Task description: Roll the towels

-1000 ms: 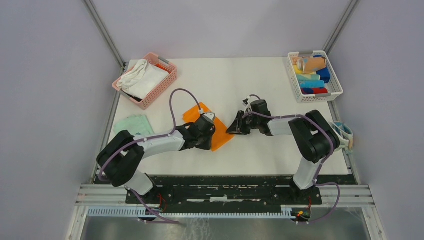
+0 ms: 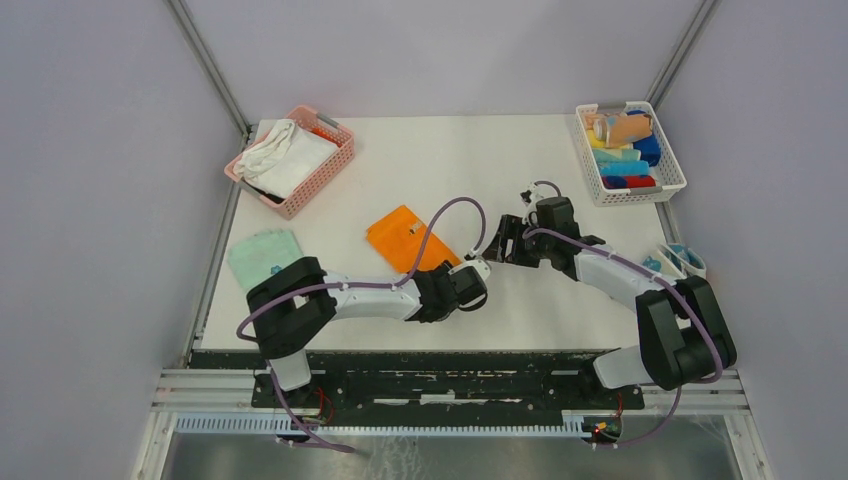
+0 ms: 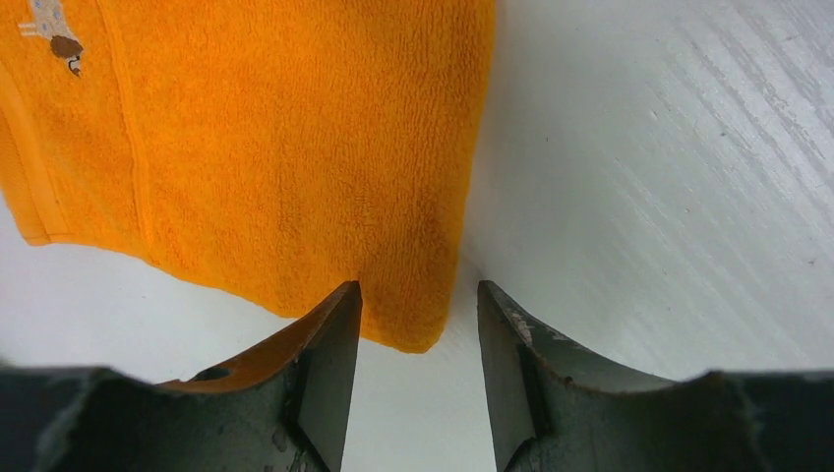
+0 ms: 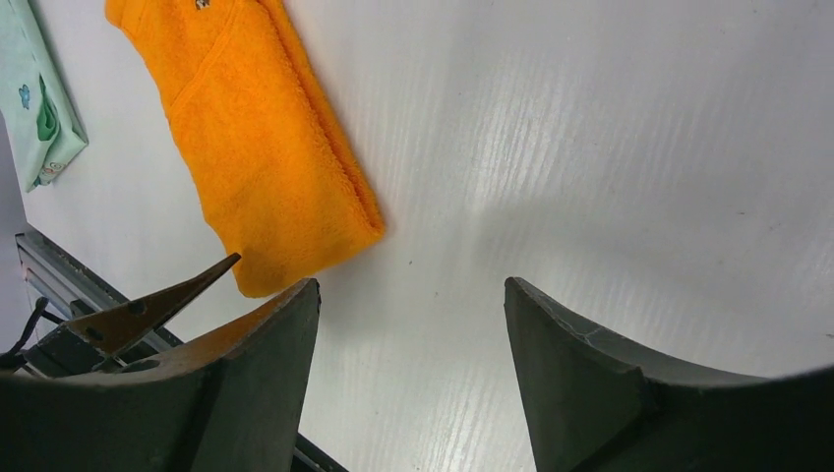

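Note:
The orange towel (image 2: 402, 235) lies folded flat in the middle of the table. In the left wrist view one corner of it (image 3: 413, 246) reaches down between the fingertips of my left gripper, which stands open low over it. My right gripper is open above bare table, right of the towel (image 4: 266, 157), with nothing between its fingers. A mint green towel (image 2: 262, 258) lies at the left of the table, folded.
A pink basket (image 2: 315, 185) with white towels stands at the back left, a white basket (image 2: 630, 195) with rolled coloured towels at the back right. More pale items sit at the right edge behind my right arm. The back middle is clear.
My left gripper has moved rightward along the orange towel to its near-right corner. My right gripper has moved up and to the right, away from the towel.

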